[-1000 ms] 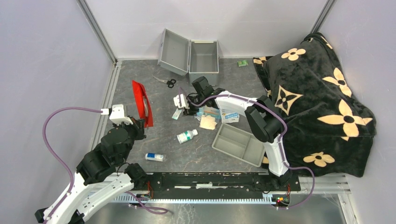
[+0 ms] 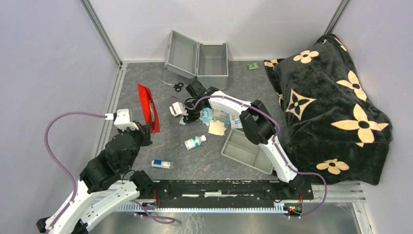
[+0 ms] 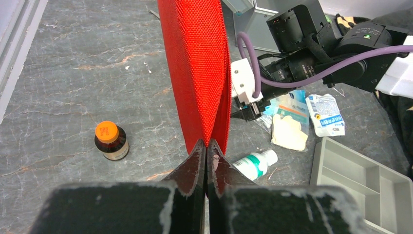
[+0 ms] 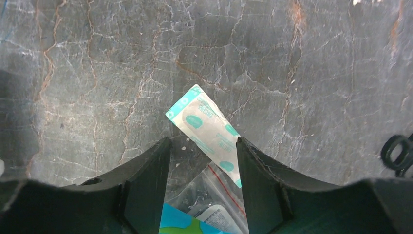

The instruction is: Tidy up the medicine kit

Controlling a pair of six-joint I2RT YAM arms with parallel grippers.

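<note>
A red fabric item [image 3: 197,73] hangs from my left gripper, which is shut on its lower end; in the top view the red fabric [image 2: 146,105] is on the left. My right gripper stands open above a small white and teal packet [image 4: 209,131] lying on the table, with the fingers [image 4: 153,170] to either side of its lower part. A clear zip bag [image 4: 214,200] lies close below that packet. At the back stands the grey medicine box [image 2: 213,82], its lid [image 2: 182,51] swung open to the left; its inside looks empty.
A grey divided tray [image 2: 238,156] stands right of centre. Around are a white bottle [image 2: 195,142], a blue-white tube [image 2: 161,164], a brown orange-capped bottle [image 3: 112,139], a beige pad [image 2: 217,127], scissors [image 2: 178,87] and a green packet [image 2: 253,66]. A dark blanket [image 2: 336,112] fills the right.
My right arm has reached further left, its gripper now covering most of the small packet that showed beside it a second ago. The left arm and the red fabric have stayed still.
</note>
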